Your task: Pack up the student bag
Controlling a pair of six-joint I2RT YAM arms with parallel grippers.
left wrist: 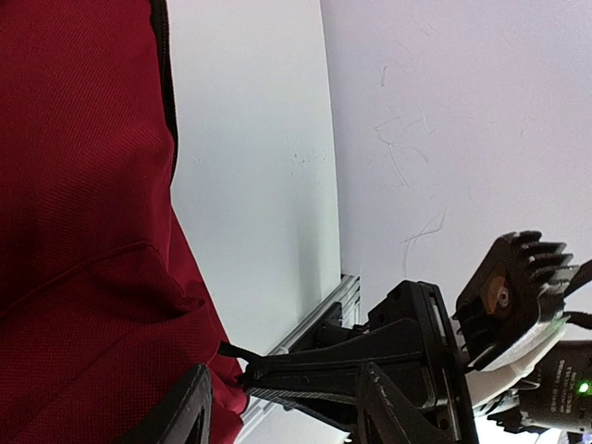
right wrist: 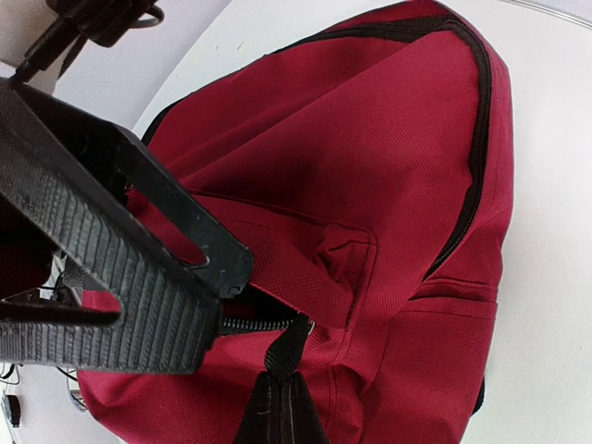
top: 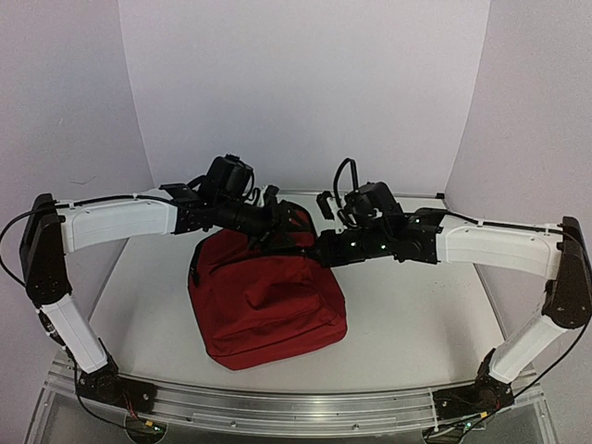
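Observation:
A red backpack (top: 268, 310) lies on the table, a dark zipped slit running across its upper front. At the right end of that slit, my right gripper (top: 316, 252) is shut on the black zipper pull (right wrist: 289, 349), which shows between its fingertips in the right wrist view. Over the slit, close beside it, hovers my left gripper. Its two fingers stand apart in the left wrist view with nothing held between them. The inside of the pocket is mostly hidden by the cloth and the left gripper.
White table surface (top: 416, 314) lies bare on both sides of the backpack. Grey walls (top: 305, 92) enclose the back and sides, and a metal rail (top: 287, 393) runs along the front. The two grippers are very close together.

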